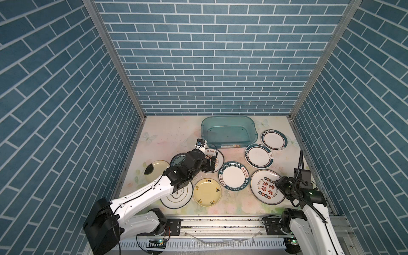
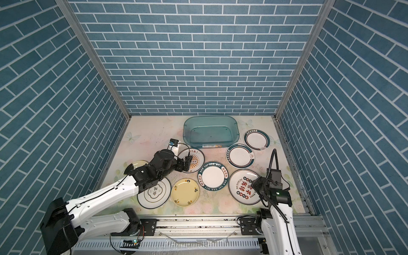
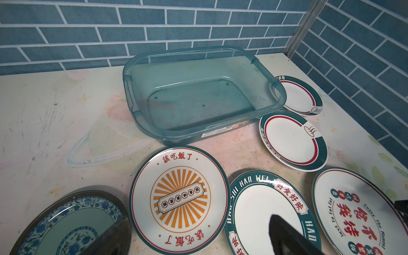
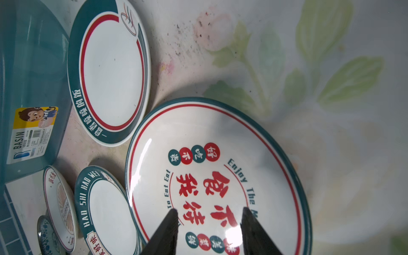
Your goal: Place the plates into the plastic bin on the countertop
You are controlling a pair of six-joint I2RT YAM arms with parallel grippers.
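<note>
The teal plastic bin stands empty at the back of the counter. My right gripper is open above the white plate with red characters, which lies on the counter. No plate edge is between its fingers. My left gripper is open and empty, hovering over the sunburst plate. Right of that lies the HAO SHI HAO WEI plate. Two green-rimmed plates, one nearer and one farther, lie right of the bin. The yellow plate is in front.
More plates lie under or beside the left arm: a blue-flowered plate, a white plate and a cream plate. Tiled walls enclose the counter, whose back left is clear. The plates sit close together in the middle.
</note>
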